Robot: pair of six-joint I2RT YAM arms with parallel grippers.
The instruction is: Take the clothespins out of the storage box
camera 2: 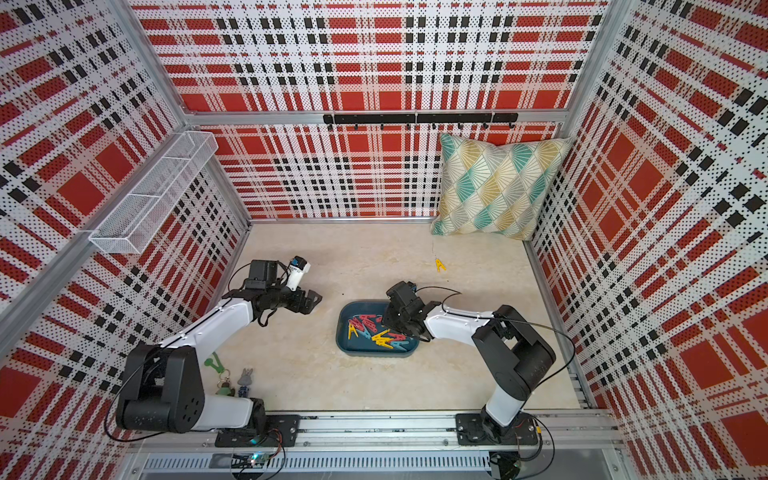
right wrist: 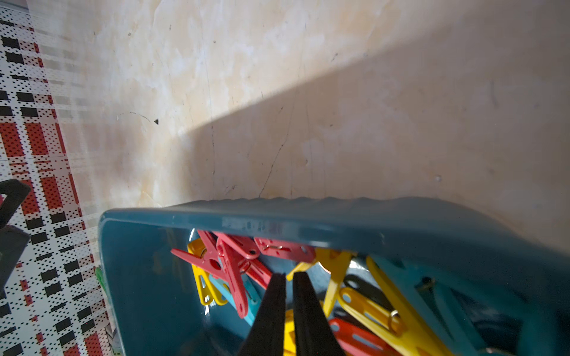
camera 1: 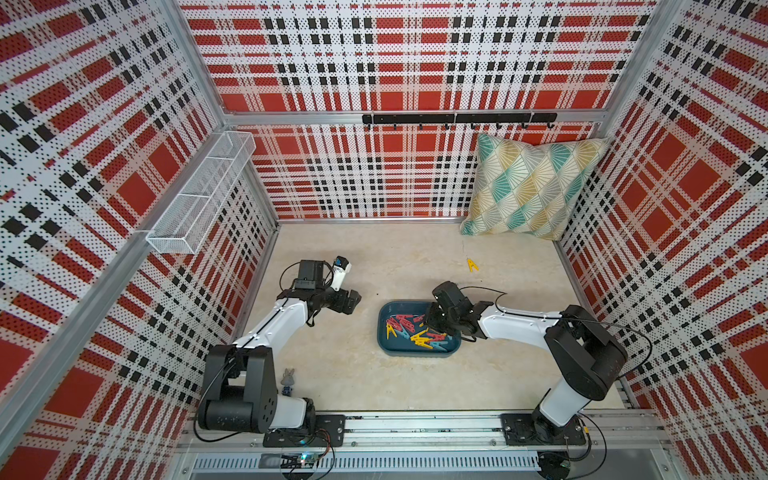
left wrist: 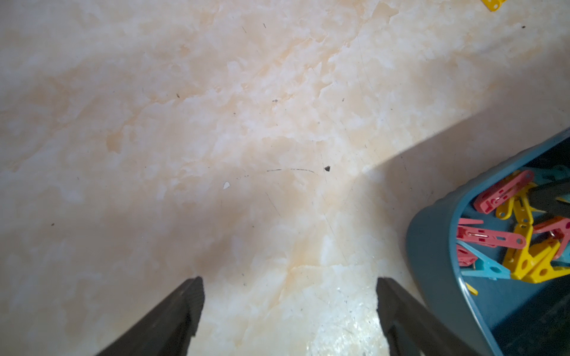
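Note:
The dark blue storage box (camera 1: 384,348) stands on the table with red, yellow and blue clothespins inside. In the right wrist view, red pins (right wrist: 234,279) lie near one end and a yellow pin (right wrist: 380,314) sits to the right of the fingers. My right gripper reaches down into the box, its two fingers (right wrist: 311,320) close together with a narrow gap. Yellow shows in that gap; whether it is gripped or only behind cannot be told. My left gripper is open and empty above bare table, left of the box.
A lone yellow clothespin (camera 1: 472,265) lies on the table behind the box, in front of a patterned cushion (camera 1: 532,188). A small grey object (camera 1: 288,379) rests near the left arm's base. Clear table surrounds the box.

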